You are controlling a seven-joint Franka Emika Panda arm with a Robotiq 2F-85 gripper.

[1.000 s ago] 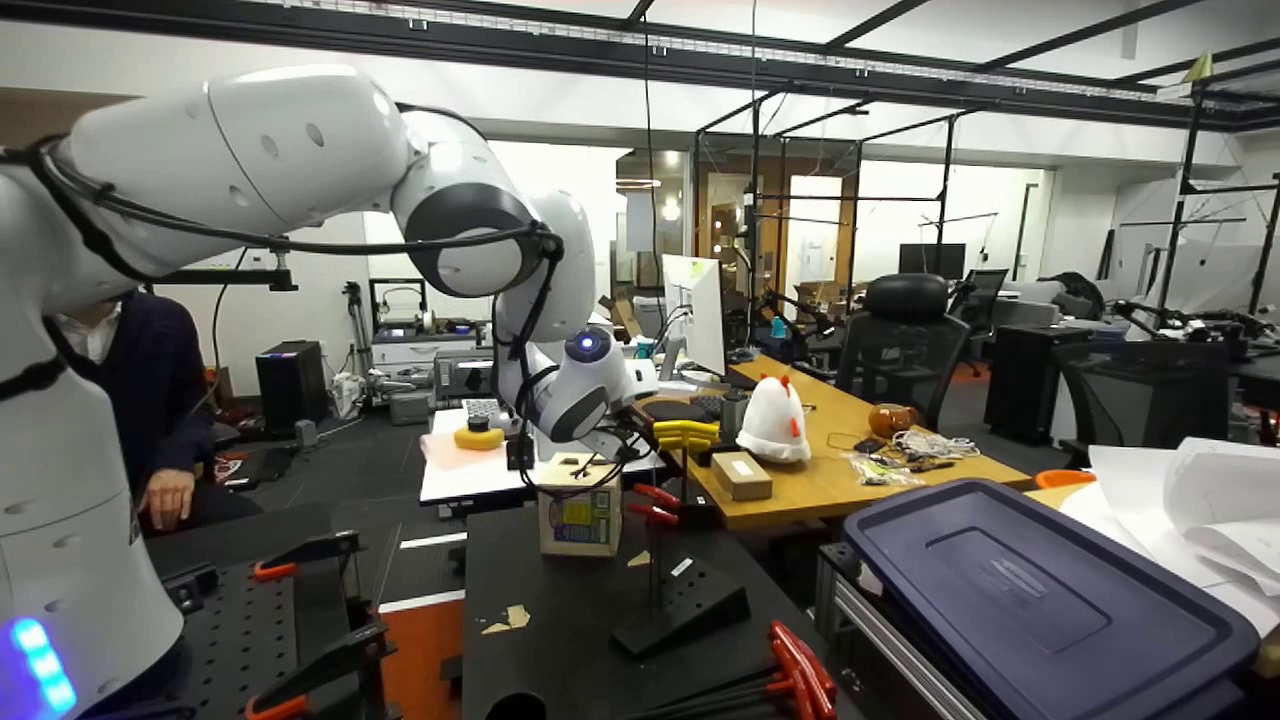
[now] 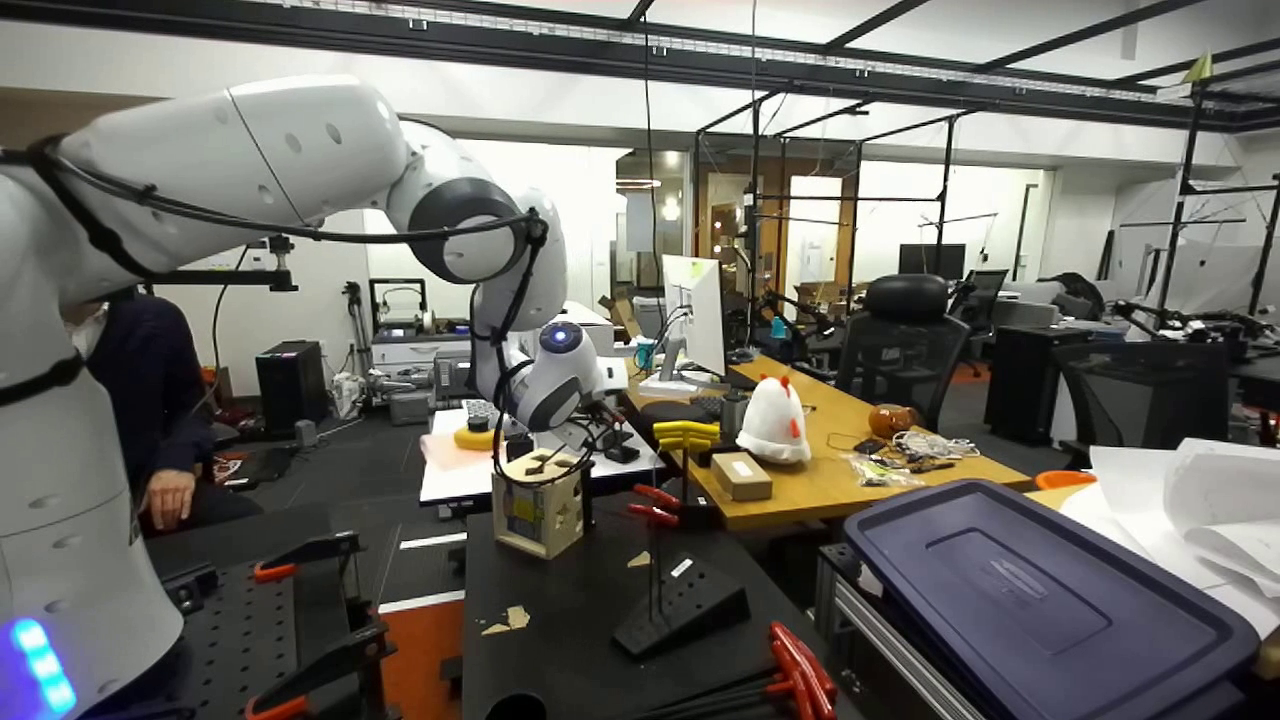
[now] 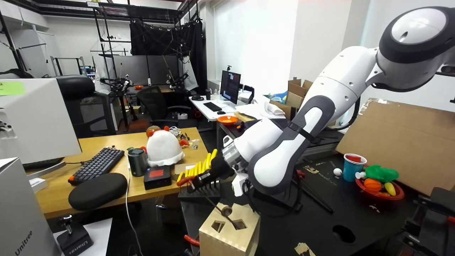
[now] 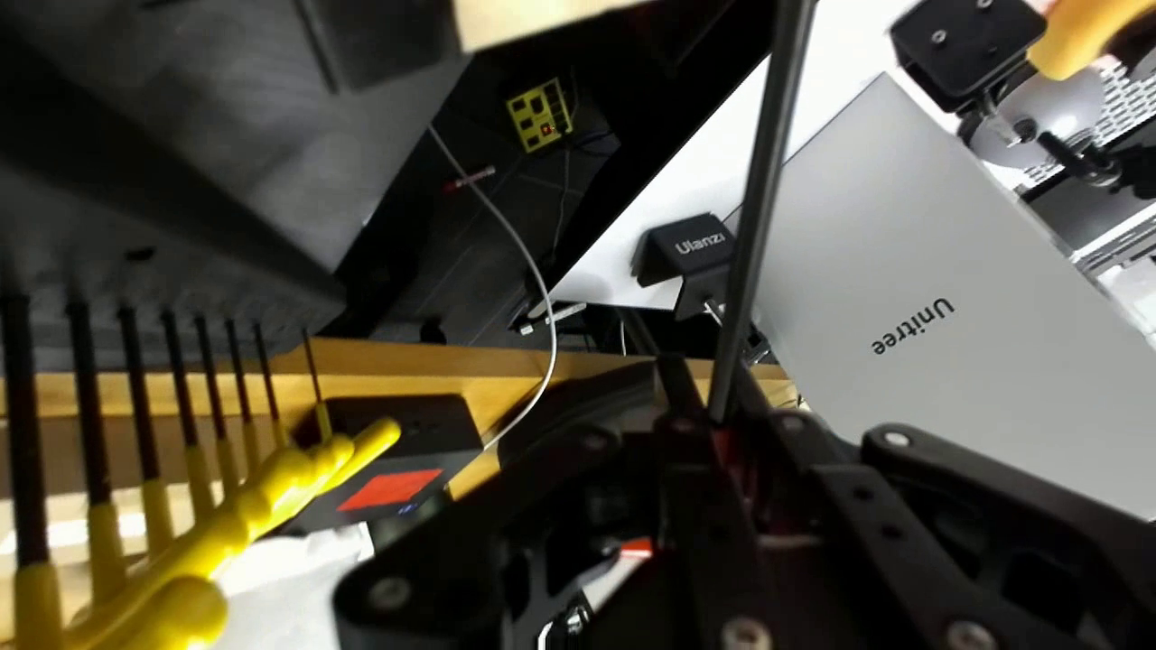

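A long thin metal rod (image 4: 761, 195) runs up from between the fingertips of my gripper, which is shut on it; a bit of red shows at its base. In exterior view 2 the gripper (image 3: 197, 184) is beside and above the wooden box (image 3: 230, 232), and the dark rod (image 3: 219, 209) slants down to the box's top. Its end lies at or in one of the cut-out holes; which, I cannot tell. The box (image 2: 540, 518) stands upright on the black table in exterior view 1, where the fingers are partly hidden by cables.
Yellow-handled tools (image 4: 255, 509) stand in a row close by the gripper. A black slanted holder (image 2: 680, 612) and red-handled tools (image 2: 801, 672) occupy the black table's front. A red bowl of toys (image 3: 379, 192) and blue cup (image 3: 353, 166) stand farther off.
In exterior view 1 the arm's wrist has moved left. The wooden box has shifted left along the table and turned, so a different corner faces the camera.
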